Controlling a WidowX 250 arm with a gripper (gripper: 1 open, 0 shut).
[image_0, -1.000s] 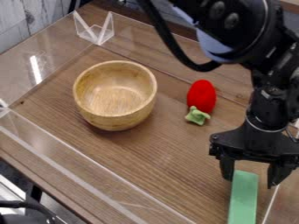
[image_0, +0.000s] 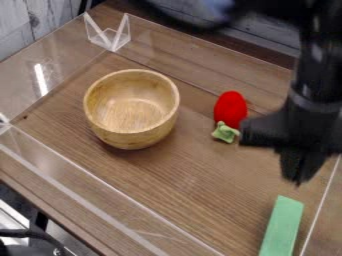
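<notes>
My gripper (image_0: 274, 150) is a blurred dark shape over the right side of the table, raised above a green rectangular block (image_0: 281, 230) at the lower right. The blur hides whether its fingers are shut; nothing green shows in it. A round wooden bowl (image_0: 131, 105) stands left of centre. A red oval object (image_0: 230, 108) lies right of the bowl, with a small light-green piece (image_0: 223, 131) just below it.
A clear angular holder (image_0: 110, 30) sits at the back left. The wooden table (image_0: 134, 190) is bare in the front middle and left. Dark cables lie at the lower left corner.
My gripper has risen from the green block, where it was low over its upper end, and is now blurred. The block remains at the lower right.
</notes>
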